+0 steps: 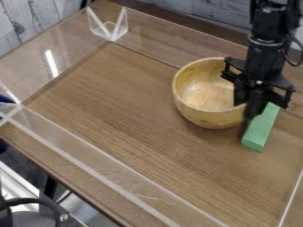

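A wide tan bowl (201,93) sits on the wooden table on the right half of the view. My black gripper (249,99) is down at the bowl's right rim; its fingertips are dark and partly hidden, and it looks closed on that rim, though the contact is hard to make out. A green rectangular block (260,131) lies just right of the bowl, partly under the gripper.
A clear plastic item (108,25) stands at the back left. Black hardware (30,213) shows at the lower left corner. The middle and front of the wooden table (119,151) are clear.
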